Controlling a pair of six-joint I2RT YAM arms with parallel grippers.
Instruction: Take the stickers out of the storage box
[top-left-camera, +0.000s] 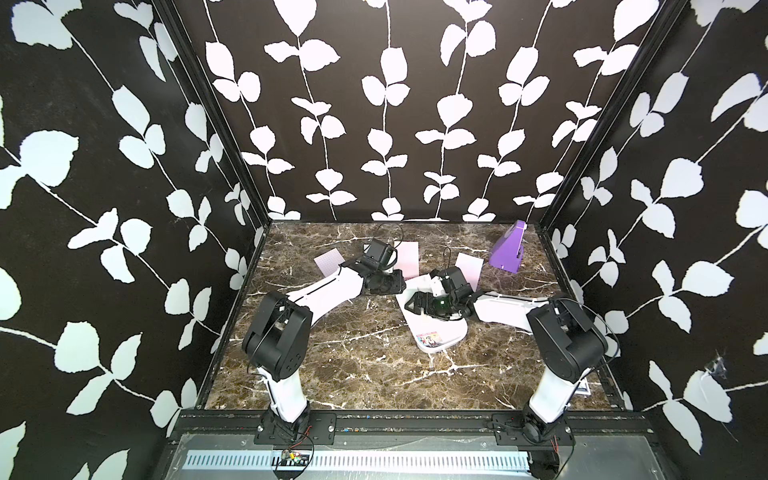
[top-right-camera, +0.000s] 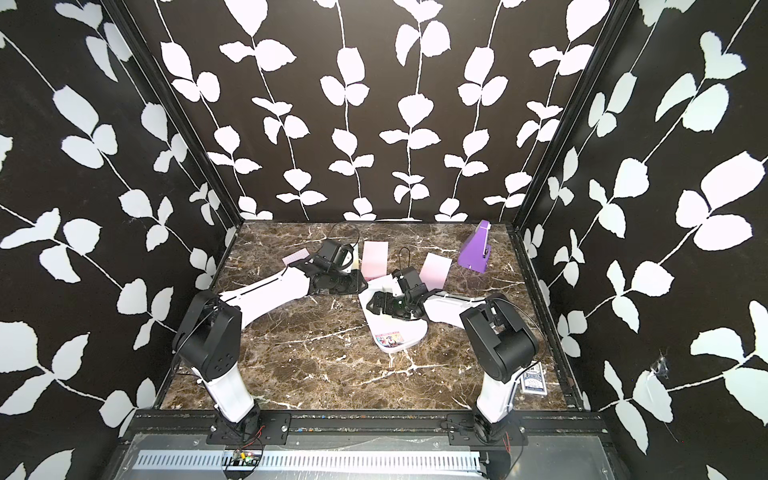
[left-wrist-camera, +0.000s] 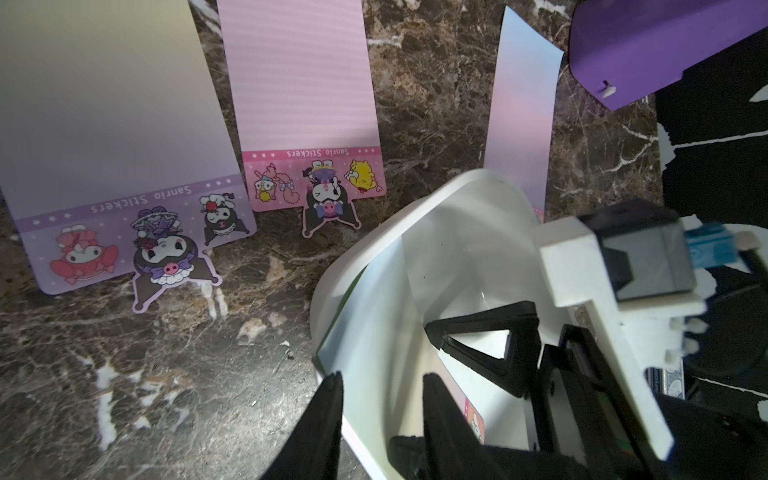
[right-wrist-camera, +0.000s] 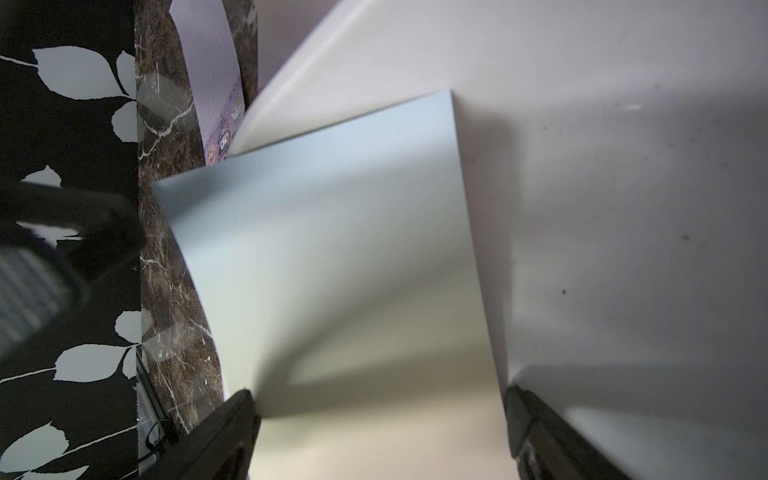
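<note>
The white storage box (top-left-camera: 412, 318) stands mid-table, and a sticker sheet (right-wrist-camera: 360, 264) leans against its inner wall, one end at the rim. In the top left view, part of a printed sheet (top-left-camera: 429, 338) shows at the box's near end. Over the box, my right gripper is open, its fingers apart on either side of the leaning sheet. My left gripper is also open, at the box's left rim, near that sheet's edge. Sticker sheets (left-wrist-camera: 132, 152) and a bluish-pink sheet (left-wrist-camera: 524, 112) lie on the table behind the box.
A purple wedge-shaped object (top-left-camera: 508, 248) stands at the back right. A small card-like item (top-right-camera: 533, 379) lies at the right front. Both arms are close together over the box; the marble table (top-left-camera: 344, 368) in front is otherwise clear.
</note>
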